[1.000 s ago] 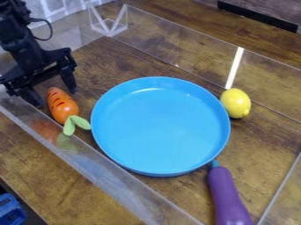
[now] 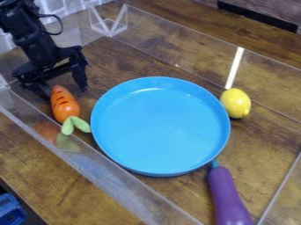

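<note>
My black gripper [image 2: 49,72] is at the left of the camera view, low over the wooden surface just above an orange toy carrot [image 2: 63,104] with green leaves. Its fingers are spread, and nothing clearly shows held between them. The carrot lies left of a large blue plate [image 2: 160,125].
A yellow lemon [image 2: 235,104] lies right of the plate, and a purple eggplant [image 2: 228,195] below it at the lower right. Clear walls [image 2: 118,180] border the area. The wood above the plate is free.
My gripper has shifted slightly to the right. The carrot has turned slightly; the plate, lemon and eggplant have not visibly moved.
</note>
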